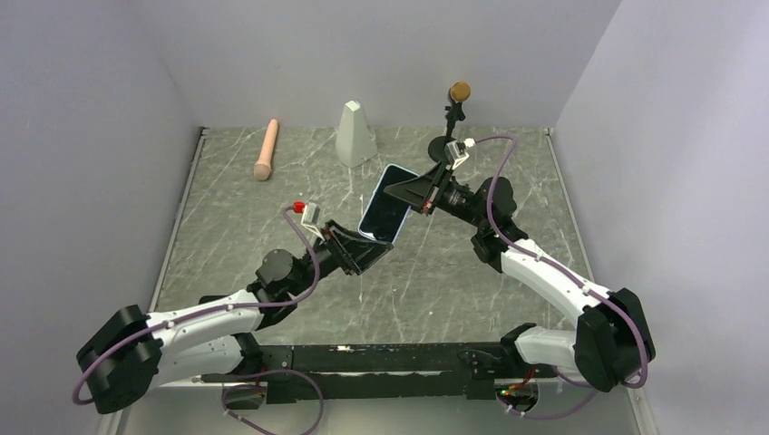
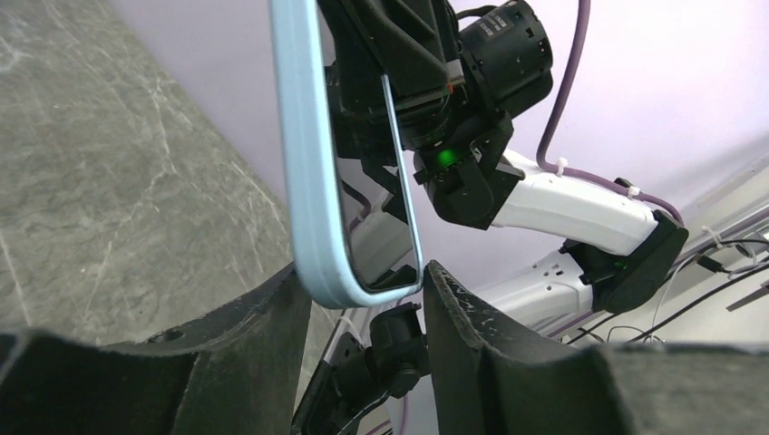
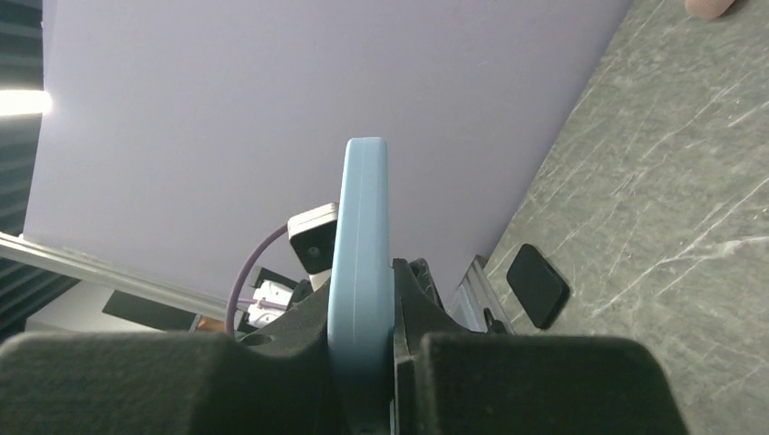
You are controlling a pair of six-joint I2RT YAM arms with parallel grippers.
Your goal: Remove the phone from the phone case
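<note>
The phone in its pale blue case [image 1: 383,215] is held up above the middle of the table, tilted, with my right gripper [image 1: 415,192] shut on its upper part; the right wrist view shows the case [image 3: 360,263] edge-on between the fingers. My left gripper [image 1: 365,250] is at the lower end of the case, part open, its fingertips [image 2: 440,290] around the bottom edge of the case [image 2: 313,227] in the left wrist view. Whether they grip it I cannot tell.
A peach rod [image 1: 267,149] lies at back left, a pale tapered block [image 1: 354,140] stands at back centre, and a black stand with a wooden top [image 1: 460,92] is at back right. A dark flat object [image 3: 537,285] lies on the table in the right wrist view.
</note>
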